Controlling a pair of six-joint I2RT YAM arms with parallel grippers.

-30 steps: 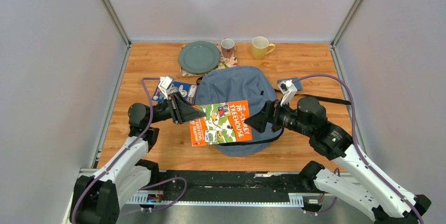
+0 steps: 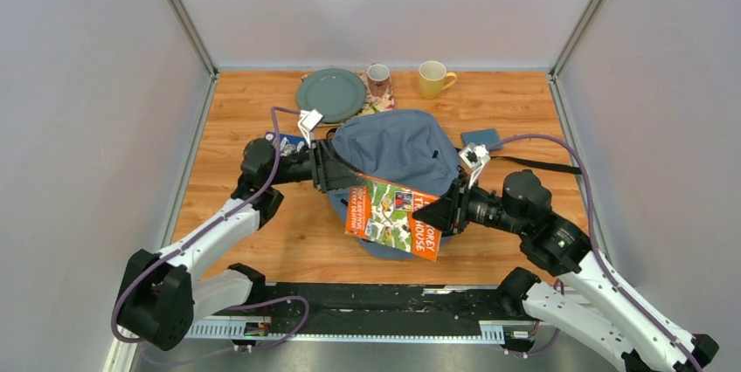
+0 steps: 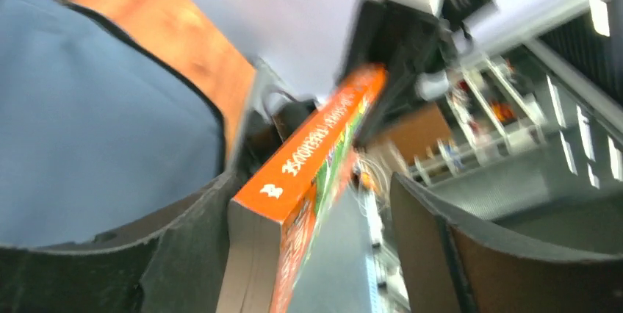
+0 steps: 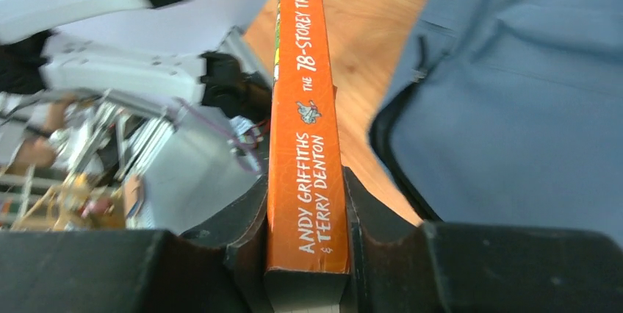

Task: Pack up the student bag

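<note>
An orange-and-green book [image 2: 389, 215] hangs tilted above the blue-grey bag [image 2: 398, 145], spanning the space between both arms. My right gripper [image 2: 422, 213] is shut on the book's right end; in the right wrist view its fingers press both sides of the orange spine [image 4: 305, 118]. At the book's other end, my left gripper [image 2: 360, 182] stands open. The left wrist view, blurred, shows the book's corner [image 3: 283, 192] still between the spread left fingers, close to one finger; whether they touch I cannot tell. Much of the bag's front is hidden by the book.
Behind the bag are a grey-green plate [image 2: 330, 95] on a patterned item, a whitish cup [image 2: 378, 79] and a yellow mug [image 2: 432, 80]. A small blue item [image 2: 481, 138] lies right of the bag, near a black strap [image 2: 542, 165]. A blue book [image 2: 285, 142] lies partly under the left arm.
The right gripper has shut on the book, while the left has opened from its hold. The book has moved right and tilted, its right end lower.
</note>
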